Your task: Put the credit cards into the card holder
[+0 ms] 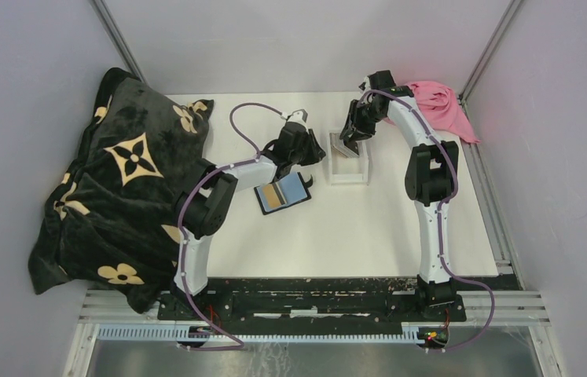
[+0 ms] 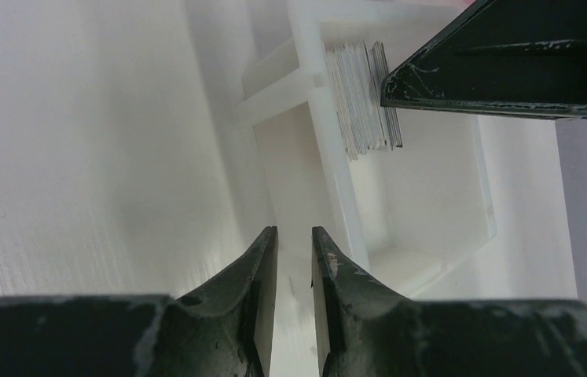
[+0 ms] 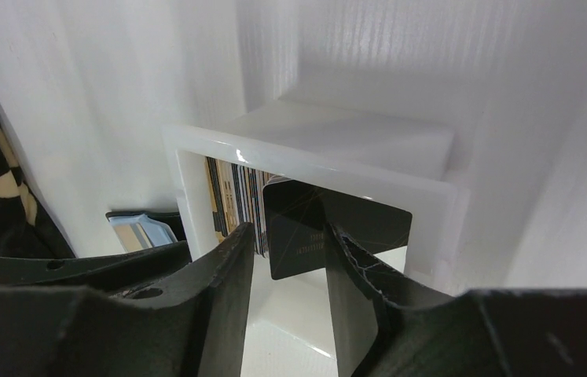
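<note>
A white open card box stands at the table's far middle. In the right wrist view, a dark card lies slanted in the box, and a row of upright cards lines one side. My right gripper is over the box, part open, one finger in front of the dark card. At the box's left side, my left gripper has its fingertips a small gap apart. White surface shows through that gap, and whether anything is pinched cannot be made out. The open card holder lies flat in front of the left gripper.
A black patterned blanket covers the left side, and a pink cloth is bunched at the back right. Both arms are close together around the box. The front and right of the table are clear.
</note>
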